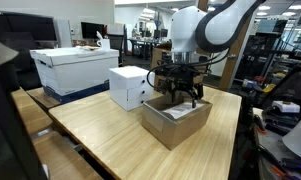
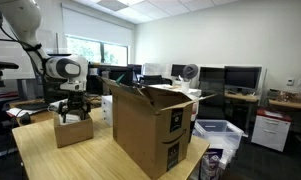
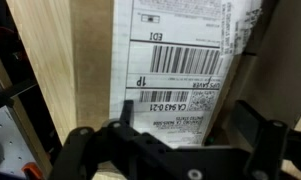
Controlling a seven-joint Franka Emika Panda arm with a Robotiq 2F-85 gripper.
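Observation:
A small open cardboard box [image 1: 168, 133] stands on the wooden table, and a white labelled package [image 1: 177, 110] lies tilted inside it. From the wrist, the package [image 3: 175, 75] fills the middle of the view, its barcodes facing me. My gripper [image 1: 181, 98] is low over the box's opening, its fingers apart. In the wrist view the two dark fingers [image 3: 98, 148] stand wide on either side, with the package's lower end below and between them. Whether they touch it I cannot tell. In the other exterior view the same box [image 2: 73, 132] sits at the table's far left.
A large cardboard box [image 2: 155, 130] with raised flaps stands on the table. White boxes [image 1: 75, 70] are at the back, one of them a smaller white box [image 1: 130, 87] close behind the open box. The table's left and front [image 1: 115, 140] are bare.

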